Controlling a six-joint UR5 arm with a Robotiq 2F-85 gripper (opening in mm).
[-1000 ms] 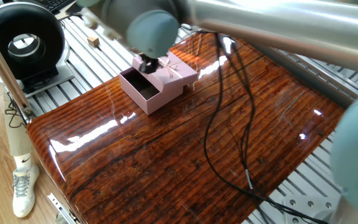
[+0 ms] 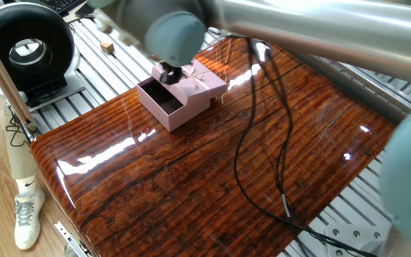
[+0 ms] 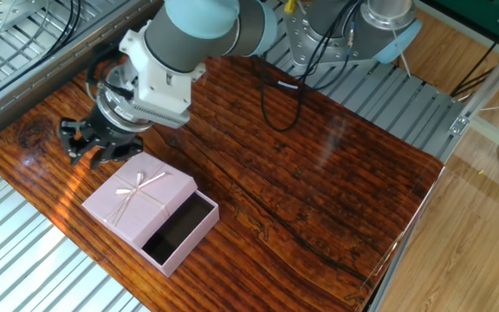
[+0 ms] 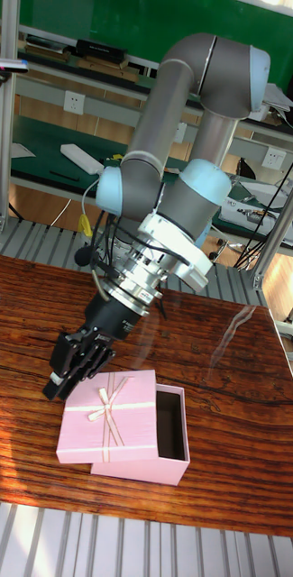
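Observation:
A pink gift box (image 3: 196,236) sits on the wooden table, its dark inside partly uncovered. Its lid (image 3: 150,212), tied with a pale ribbon bow, lies shifted and tilted across part of the box. Beside the lid's outer edge is my black gripper (image 3: 85,161), apart from the bow; its fingertips look separated with nothing visible between them, so it appears open. In exterior view 3 the gripper (image 4: 62,378) points down at the lid's upper left corner (image 4: 72,396); whether it touches the lid cannot be told. The arm hides most of the gripper in exterior view 1.
Much of the glossy table (image 2: 184,178) is bare. Black cables (image 2: 240,153) hang from the arm over it. A small wooden block (image 2: 107,48) and a black ring-shaped device (image 2: 27,50) stand off the table on the slatted metal surface.

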